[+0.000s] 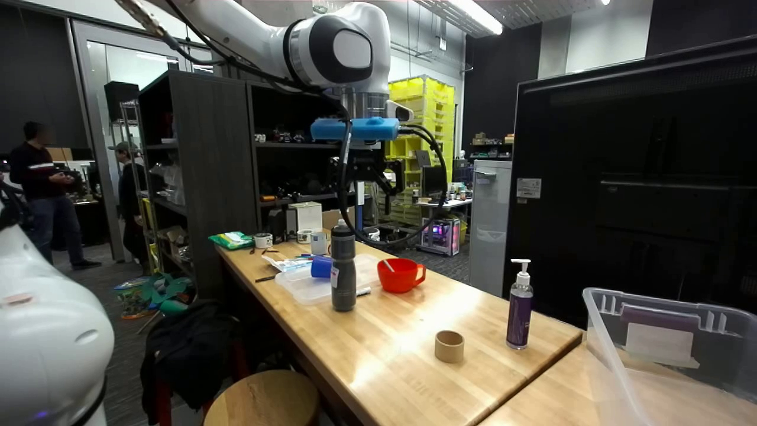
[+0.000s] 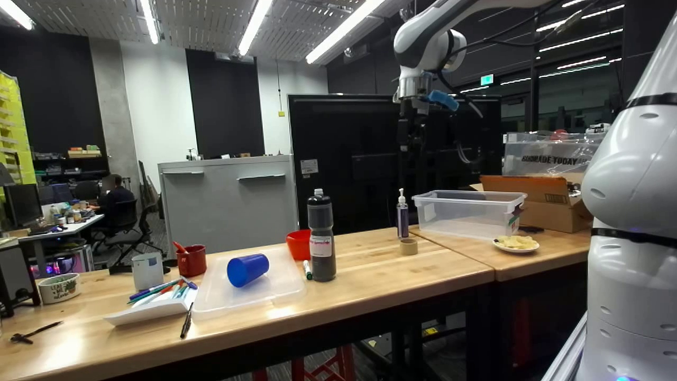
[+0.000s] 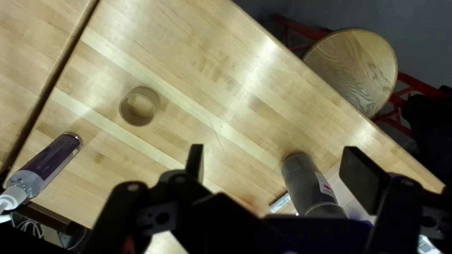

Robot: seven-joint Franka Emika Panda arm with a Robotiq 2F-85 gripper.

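Observation:
My gripper is open above the table, its two dark fingers wide apart and nothing held. A grey bottle (image 3: 307,182) stands upright on the wood below, seen between the fingers in the wrist view and near the right one. The brown tape ring (image 3: 140,106) rests on bare tabletop, off to the upper left there. A purple pump bottle (image 1: 519,312) stands behind the ring, by the table seam. The red cup (image 1: 399,276) sits beyond the grey bottle with a light stick in it. On a clear lid (image 2: 289,293) a blue cup (image 2: 248,270) lies on its side.
A clear bin (image 2: 469,216) and a plate of chips (image 2: 515,244) occupy the adjoining table. Pens, a white mug (image 2: 148,272) and a dark red mug (image 2: 191,260) crowd the far end. Around the tape ring the wood is clear. A stool (image 3: 354,70) stands beside the table.

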